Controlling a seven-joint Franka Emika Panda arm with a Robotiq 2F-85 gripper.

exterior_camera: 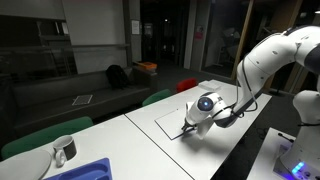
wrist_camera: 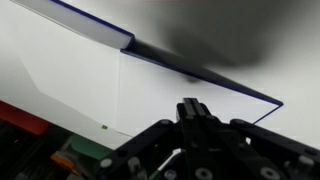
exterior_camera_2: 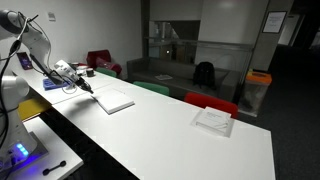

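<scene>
An open book with blank white pages and a dark blue cover edge (wrist_camera: 185, 95) spreads below my gripper in the wrist view. Its thicker stack of pages (wrist_camera: 70, 25) is at the upper left, and the flatter side reaches under the fingertips. The gripper is shut, with nothing visible between its fingers. In exterior view 1 the book (exterior_camera: 170, 122) lies on the white table, the gripper (exterior_camera: 187, 131) low at its near right edge. Exterior view 2 shows the book (exterior_camera_2: 113, 103) lying open, the gripper (exterior_camera_2: 90, 91) beside its left end. Whether the fingertips touch it, I cannot tell.
At the table's left in exterior view 1 are a mug (exterior_camera: 65, 149), a blue tray (exterior_camera: 85, 170) and a pale round plate (exterior_camera: 25, 164). A white rack-like item (exterior_camera_2: 213, 121) stands far along the table. Much of the white tabletop (exterior_camera_2: 185, 145) is bare.
</scene>
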